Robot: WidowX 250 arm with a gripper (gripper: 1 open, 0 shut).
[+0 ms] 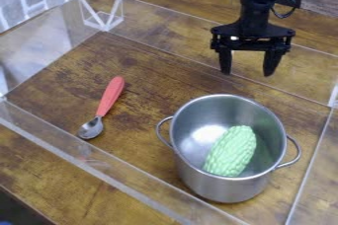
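Observation:
My black gripper (248, 63) hangs at the upper right of the camera view, open with nothing seen between its fingers, behind and apart from a steel pot (200, 181). A pale green, textured corn-like object (231, 151) lies inside the pot. A spoon with a red handle (109, 99) lies on the wooden surface at the left, bowl toward the front.
A clear plastic wall (40, 125) bounds the wooden work area (119, 61) on several sides. A white frame-like piece (103, 14) stands at the back left corner. The middle of the surface is clear.

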